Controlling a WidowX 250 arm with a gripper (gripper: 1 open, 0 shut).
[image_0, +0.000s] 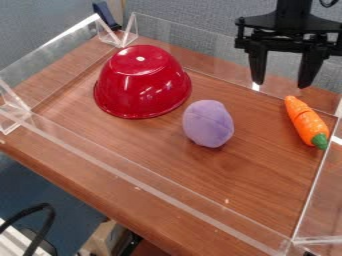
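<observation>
My black gripper hangs at the top right, its two fingers spread apart with nothing between them, above the wooden surface. A red bowl lies upside down at the left back. A purple, rounded object sits near the middle. An orange toy carrot with a green tip lies on the right, below and a little right of my gripper.
Clear plastic walls edge the wooden surface. The front part of the surface is bare. A dark cable and some small items are beyond the edge at the lower left.
</observation>
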